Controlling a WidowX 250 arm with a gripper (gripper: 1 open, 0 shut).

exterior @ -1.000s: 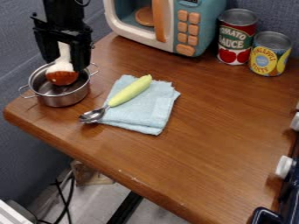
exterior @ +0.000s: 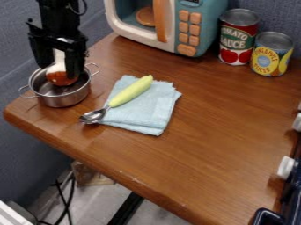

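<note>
My black gripper (exterior: 59, 54) is at the upper left, directly over a steel pot (exterior: 53, 95) with wire handles. A white and orange-brown item (exterior: 62, 76) is in the pot between or just below my fingers; whether they grip it cannot be told. A spoon with a pale yellow handle (exterior: 128, 91) lies on a folded light blue cloth (exterior: 150, 118) right of the pot.
A toy microwave (exterior: 199, 28) stands at the back, with a tomato sauce can (exterior: 237, 44) and a yellow can (exterior: 270, 57) to its right. A dark appliance (exterior: 280, 202) is at the right edge. The table's centre (exterior: 212, 132) is clear.
My gripper has come slightly lower over the pot, hiding more of the white part of the item. The rest is unchanged.
</note>
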